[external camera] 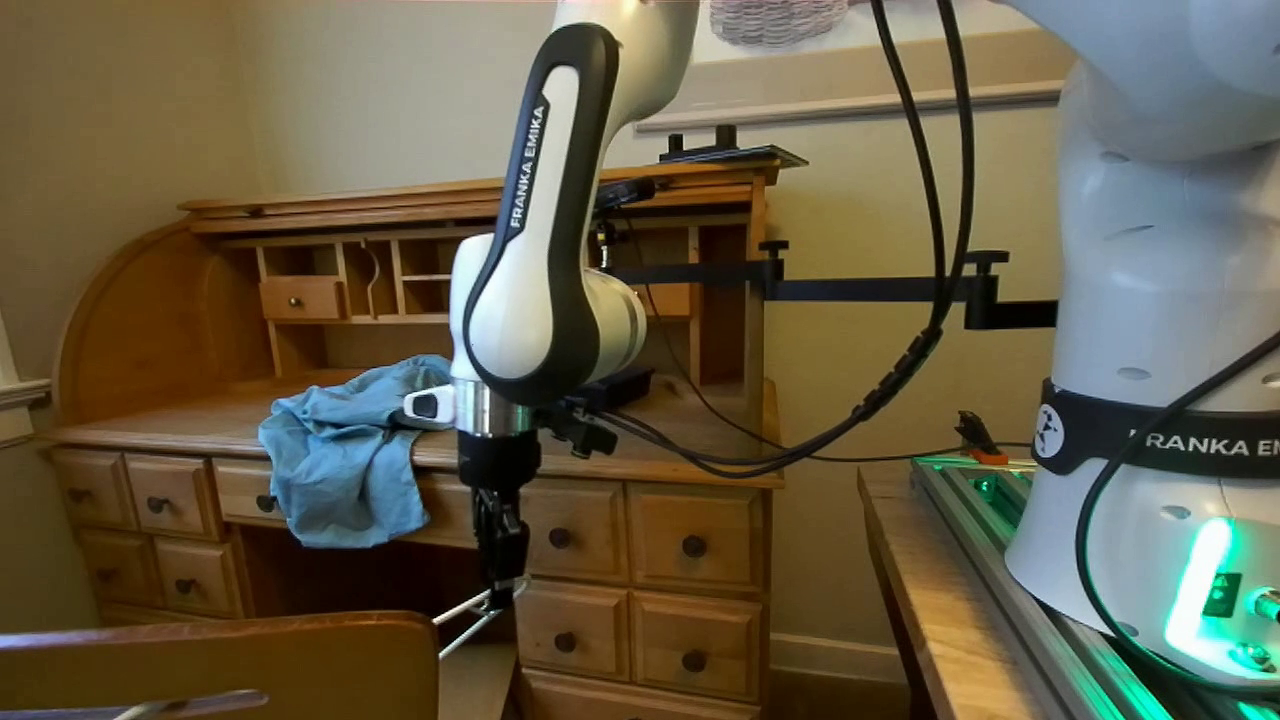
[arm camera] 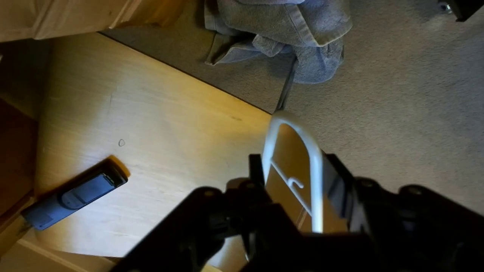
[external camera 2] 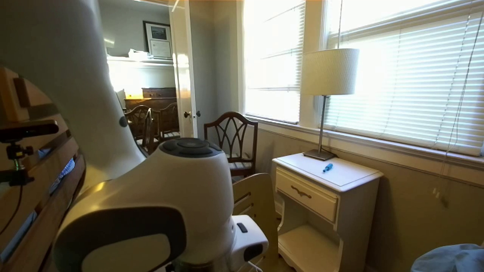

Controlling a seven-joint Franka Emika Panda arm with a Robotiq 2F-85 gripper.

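Note:
A white plastic hanger (external camera: 465, 614) juts out beside the wooden chair back (external camera: 240, 662). Down at its rounded end is my gripper (external camera: 500, 593), pointing straight at the floor. In the wrist view, the end of the hanger (arm camera: 316, 181) lies between the two fingers of my gripper, which is part open. A gap shows between the right finger and the hanger, while the left fingertip looks close to or touching its other side. A small hook is visible on the hanger's inner bar.
A blue cloth (external camera: 342, 450) drapes over the edge of the roll-top desk (external camera: 624, 450). On the chair's pale seat (arm camera: 181, 122) lies a black handset (arm camera: 77, 192). A grey towel (arm camera: 290, 27) is near the carpeted floor. Elsewhere stands a white nightstand (external camera 2: 313, 199).

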